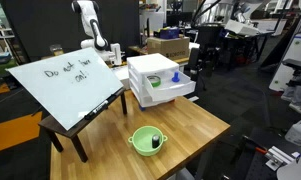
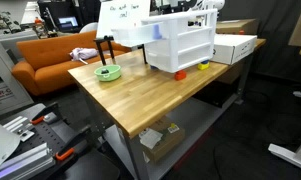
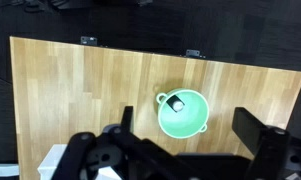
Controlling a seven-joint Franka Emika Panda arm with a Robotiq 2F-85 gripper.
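A light green bowl with side handles [image 3: 195, 118] sits on the wooden table. Inside it, against the rim, lies a small dark object with a pale end [image 3: 176, 103]. Exterior view 1 shows the same bowl [image 1: 140, 147] near the table's front edge. In the wrist view my gripper looks down from well above, its dark fingers [image 3: 122, 140] spread wide with nothing between them. The bowl appears between the fingers in that view, far below and untouched.
A white drawer unit [image 1: 150, 66] stands behind the bowl, with a drawer pulled out. A tilted whiteboard with writing [image 1: 65, 92] is at the left. Red [image 2: 180, 75] and yellow [image 2: 203, 65] items lie beside the unit. Table [image 2: 155, 100] in front is otherwise clear.
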